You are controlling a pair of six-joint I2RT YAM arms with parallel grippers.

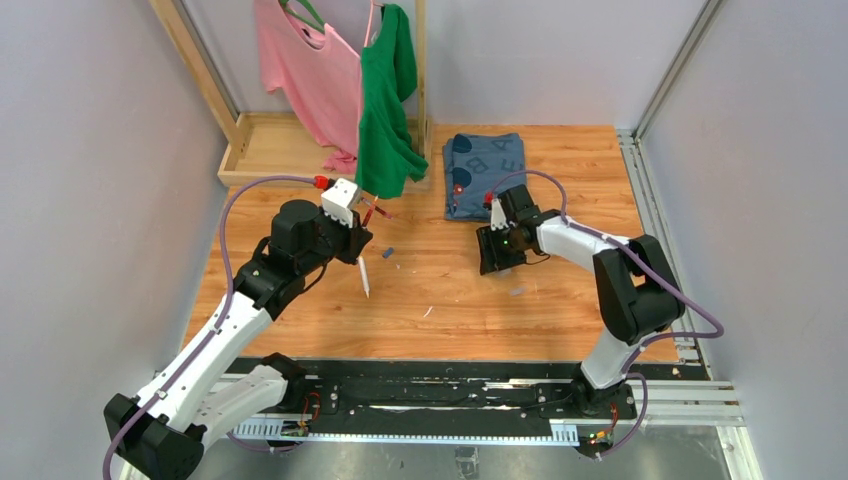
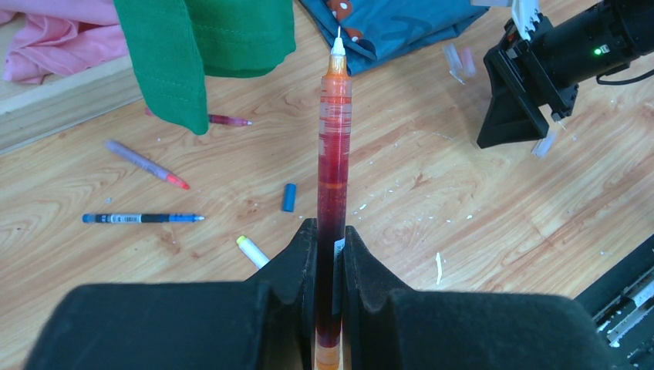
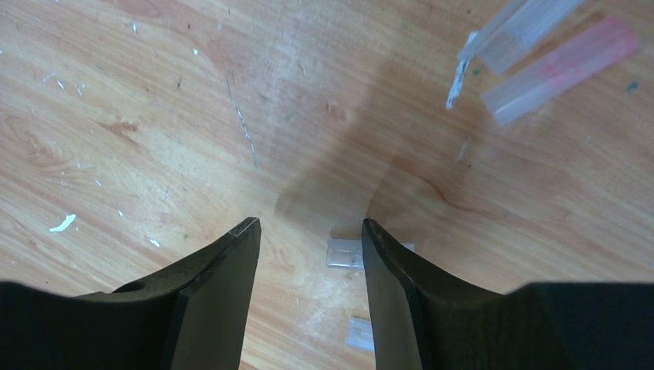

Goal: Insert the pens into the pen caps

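My left gripper is shut on an upright red-orange pen (image 2: 334, 146), nib upward. My right gripper is part open, low over the table, with a short clear cap (image 3: 344, 253) beside its right finger. Another clear piece (image 3: 360, 333) lies below, and a clear cap (image 3: 524, 29) and a pinkish cap (image 3: 557, 71) lie to the upper right. In the left wrist view a blue cap (image 2: 289, 197), a yellow-capped marker (image 2: 251, 250), a blue pen (image 2: 143, 218), a purple pen (image 2: 146, 162) and a red pen (image 2: 230, 121) lie on the table.
A folded blue cloth (image 1: 485, 175) lies at the back. A wooden stand (image 1: 240, 150) with hanging pink and green garments is at back left. The front middle of the wooden table (image 1: 450, 325) is mostly clear.
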